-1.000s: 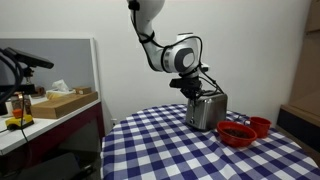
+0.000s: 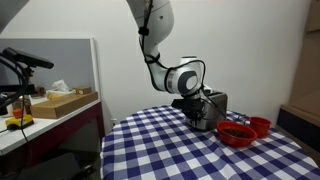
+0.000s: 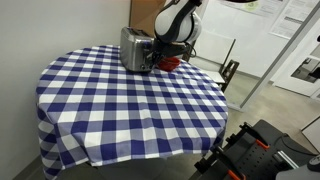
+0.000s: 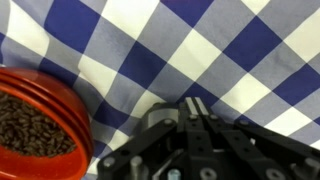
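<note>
Low over the checkered tablecloth, my gripper (image 2: 192, 118) is in front of the silver toaster (image 2: 213, 108), overlapping part of its side in the first exterior view. In the second exterior view the toaster (image 3: 135, 48) stands at the far end of the table, with the gripper (image 3: 156, 64) beside it. Seen from the wrist, the dark fingertips of the gripper are together with nothing visible between them. Whether they touch the toaster cannot be told.
A red bowl (image 4: 75, 104) of dark brown beans is left of the gripper in the wrist view. Behind that bowl (image 2: 237, 139) stands a red cup (image 2: 260, 126) in the first exterior view. The tablecloth (image 3: 130, 110) is bare over its broad near part.
The arm has come down, bringing my gripper lower beside the toaster. The toaster, bowl and cup look unmoved.
</note>
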